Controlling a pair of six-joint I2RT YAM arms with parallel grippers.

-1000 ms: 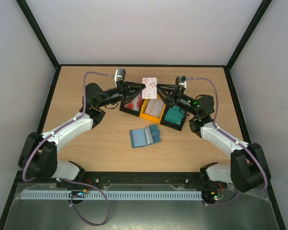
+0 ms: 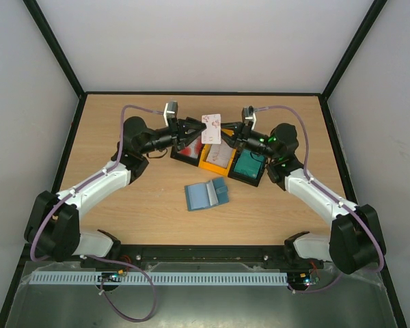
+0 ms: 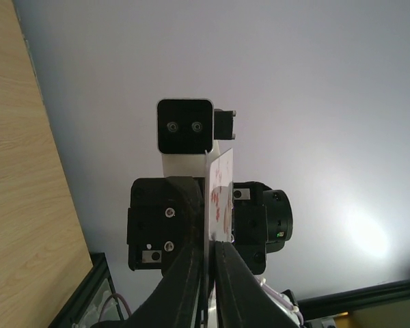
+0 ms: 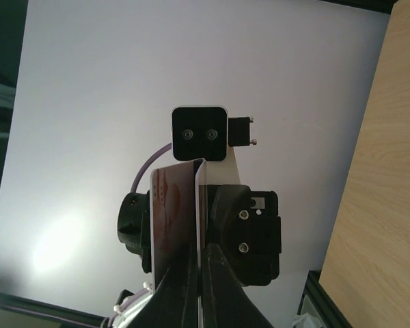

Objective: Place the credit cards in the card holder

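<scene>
A pale card with red marks [image 2: 212, 129] is held up between the two arms above the far part of the table. My left gripper [image 2: 202, 128] is shut at its left edge, and my right gripper [image 2: 223, 126] is shut at its right side. In the right wrist view, two thin sheets spread apart: a reddish one [image 4: 172, 212] lies left of the fingers, while a whitish edge [image 4: 201, 205] runs between them. The left wrist view shows the card [image 3: 222, 195] nearly edge-on, rising from the fingers. The blue card holder [image 2: 198, 196] lies unfolded on the table.
Behind the card stand three trays: a black one with red contents [image 2: 185, 158], an orange one [image 2: 214, 168] and a black one with teal contents [image 2: 244, 180]. Bare wood surrounds the card holder. The two arm ends are very near each other.
The right gripper has moved left. The sheets now stand fanned apart.
</scene>
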